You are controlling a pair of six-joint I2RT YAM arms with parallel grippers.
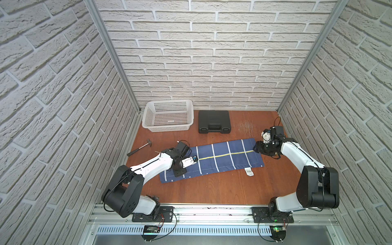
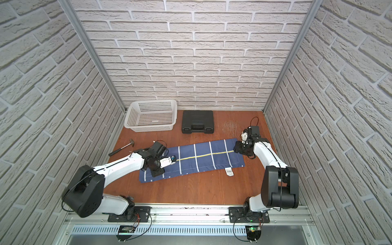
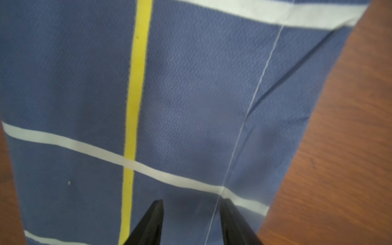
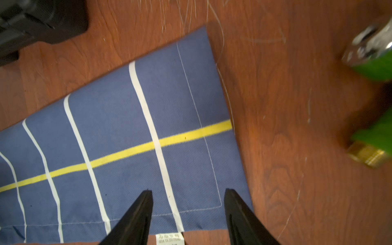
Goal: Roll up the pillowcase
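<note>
The navy pillowcase [image 1: 222, 157] with white stripes and a yellow band lies flat in a long strip across the table, a white label by its right front edge. My left gripper hovers over the left part of the cloth, fingers apart with only cloth visible below. My right gripper is over the right end of the pillowcase, fingers apart, nothing between them.
A white basket [image 1: 167, 126] and black case [image 1: 214, 120] stand behind the cloth. A hammer [image 1: 134, 150] lies at left. Green objects [image 4: 373, 134] are right of the cloth. The front table is clear.
</note>
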